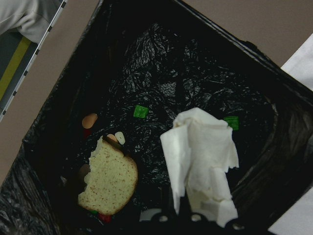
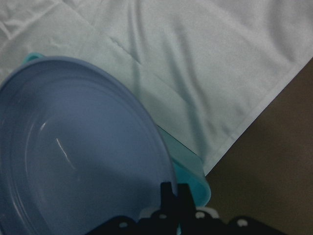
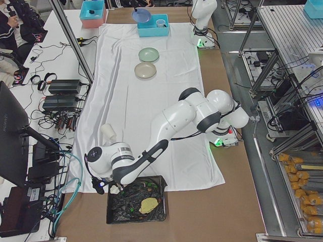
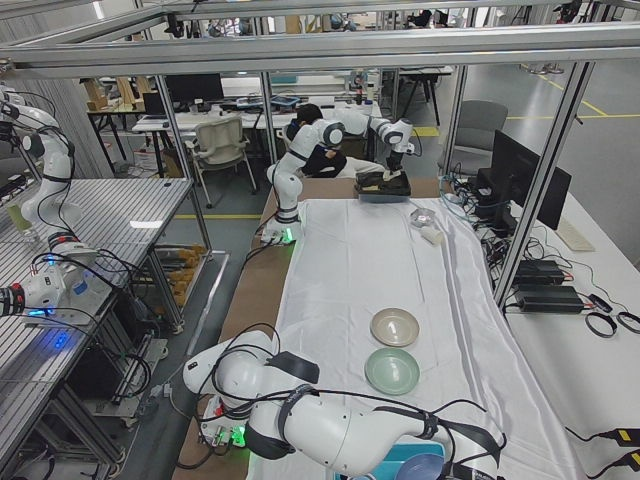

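My left gripper (image 3: 103, 185) is shut on a crumpled white paper (image 1: 200, 156), which hangs over a black-lined bin (image 3: 116, 212). In the bin lie a bread slice (image 1: 107, 178), green bits (image 1: 141, 111) and other small scraps. My right gripper is shut on the rim of a blue plate (image 2: 73, 142), held over the light-blue box (image 3: 154, 31) at the far end of the cloth.
A green plate (image 4: 392, 370) and a beige plate (image 4: 395, 326) lie on the white cloth (image 3: 161, 161). A pale crumpled object (image 3: 108, 132) lies near the cloth's side. The middle of the cloth is mostly clear.
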